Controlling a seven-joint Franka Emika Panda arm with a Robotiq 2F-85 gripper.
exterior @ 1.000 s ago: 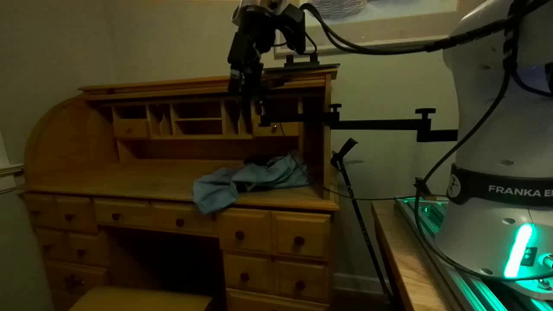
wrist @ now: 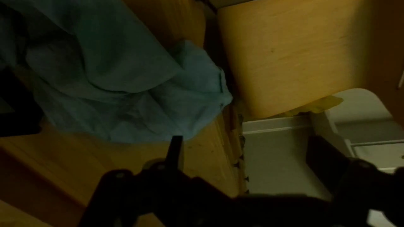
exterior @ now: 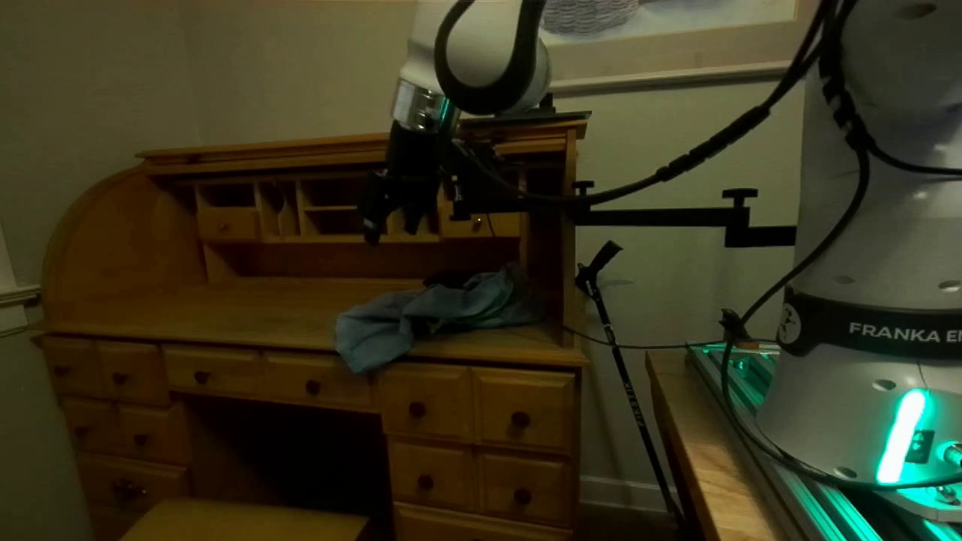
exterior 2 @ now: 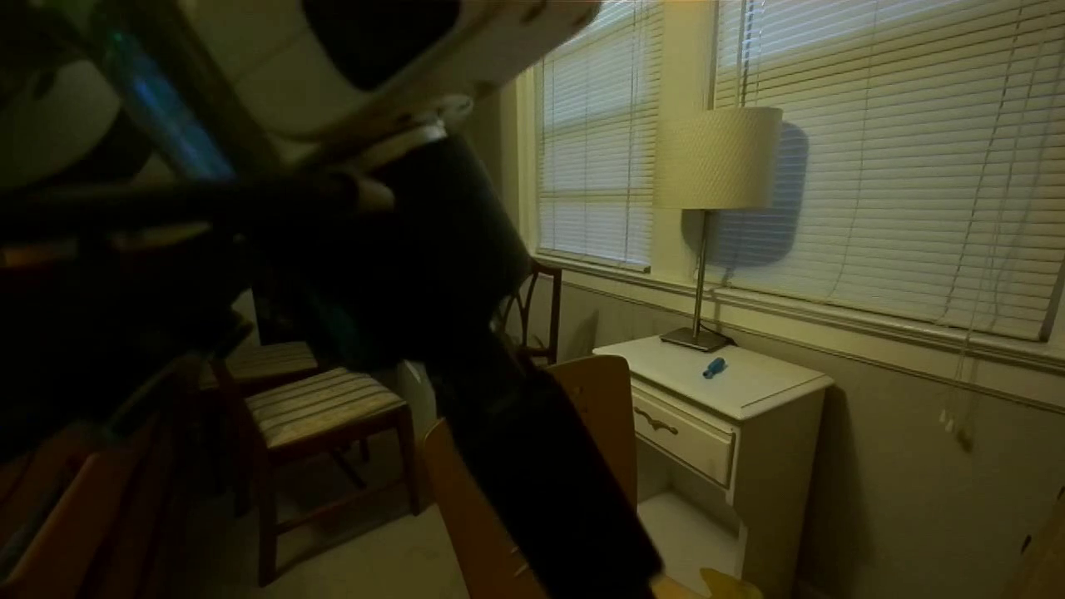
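A crumpled blue-grey cloth (exterior: 388, 324) lies on the desktop of the wooden roll-top desk (exterior: 225, 302), one end draped over its front edge. Above it, apart from the cloth, my gripper (exterior: 392, 230) points downward in front of the desk's cubbyholes. In the wrist view the cloth (wrist: 132, 87) fills the upper left, beyond the fingertips. The fingers of the gripper stand wide apart there, with nothing held between them. Exterior view 2 shows mostly the dark arm close up, and the cloth is not visible in it.
A wooden seat (exterior: 239, 523) stands before the desk. A black camera bar (exterior: 667, 217) reaches toward the desk's right side, and a walking pole (exterior: 631, 388) leans nearby. A white side table (exterior 2: 744, 384) carries a lamp (exterior 2: 720, 160) and a small blue object (exterior 2: 715, 368). The desktop's left half is bare.
My arm has come down and the gripper is lower, slightly to the left, and turned so that its fingers appear spread. The cloth has not visibly moved.
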